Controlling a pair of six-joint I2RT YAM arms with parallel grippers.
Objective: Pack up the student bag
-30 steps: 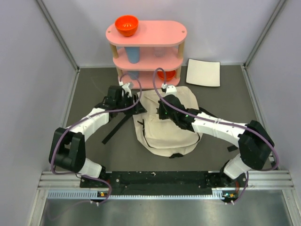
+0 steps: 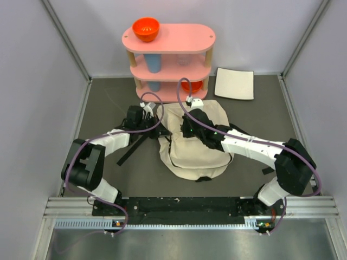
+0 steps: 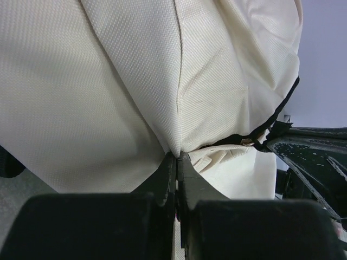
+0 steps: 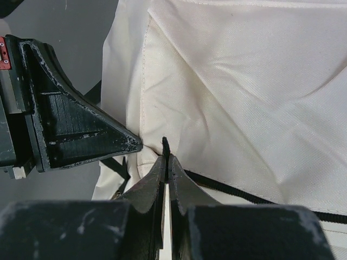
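The cream student bag (image 2: 200, 154) lies on the dark table, with a black zipper line along its opening. In the left wrist view, my left gripper is shut at the bag's left side; cream fabric folds run into its fingertips. My right gripper is shut near the opening, and a small black tab (image 4: 166, 145) pokes up between its fingertips, where the black zipper (image 4: 233, 190) begins. Both grippers stand close together over the bag's upper left part. The inside of the bag is hidden.
Behind the bag stands a pink shelf (image 2: 168, 38) bearing a red bowl (image 2: 146, 29) and a blue cup (image 2: 153, 63). A flat cream board (image 2: 234, 84) lies to its right. One black strap (image 2: 132, 151) stretches left of the bag. The table's right side is mostly clear.
My left gripper has come down and toward the right gripper, closing onto the bag's left side. The fabric there has shifted slightly to the right. My right arm has stayed put.
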